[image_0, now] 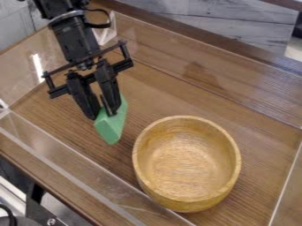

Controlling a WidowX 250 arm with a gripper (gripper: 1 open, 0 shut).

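Note:
A black robot arm reaches down from the top left, ending in my gripper [104, 113], which is shut on a green block [111, 129]. The block is tilted, left of a round yellow bowl on the wooden table. Whether the block touches the table is hard to tell.
The wooden table [213, 71] is clear behind the bowl and to its right. A white object [104, 32] stands at the back left. A pale wall panel [224, 18] runs along the back, and a clear strip edges the table's front left.

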